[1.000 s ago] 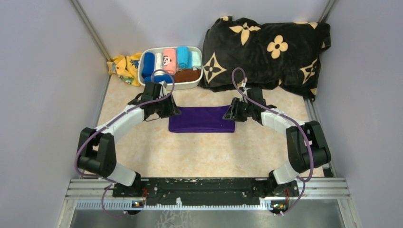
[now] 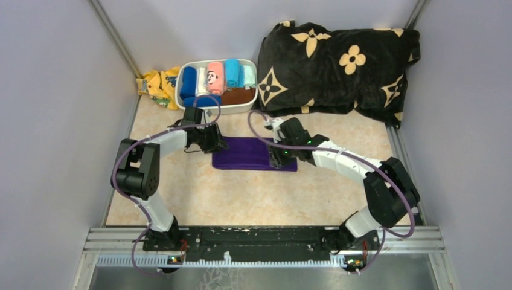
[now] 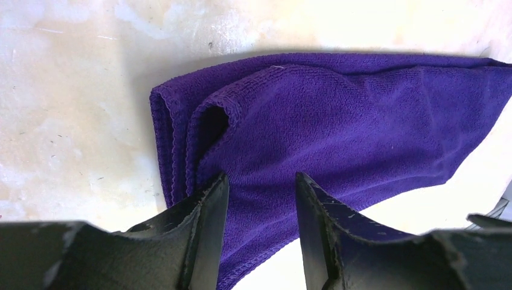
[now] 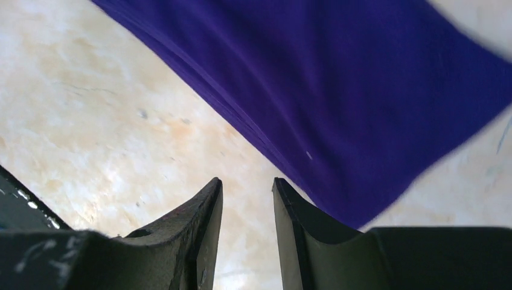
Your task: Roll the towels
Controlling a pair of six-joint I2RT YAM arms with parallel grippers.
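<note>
A purple towel (image 2: 244, 154) lies folded into a long strip on the table. In the left wrist view my left gripper stands open just over the towel's left end (image 3: 326, 121), where the layered edge curls up in a small arch; nothing shows held between its fingers. My right gripper is above the towel's right part (image 4: 374, 121), blurred in that view, its fingers apart with nothing between them.
A white bin (image 2: 180, 103) of rolled towels stands at the back, a yellow patterned cloth (image 2: 160, 87) left of it. A dark patterned pillow or blanket (image 2: 326, 72) fills the back right. The table's front is clear.
My right gripper has moved left from the towel's right end over the towel. The left arm lowered over the last second and has stayed near the left end. The towel shifted slightly left.
</note>
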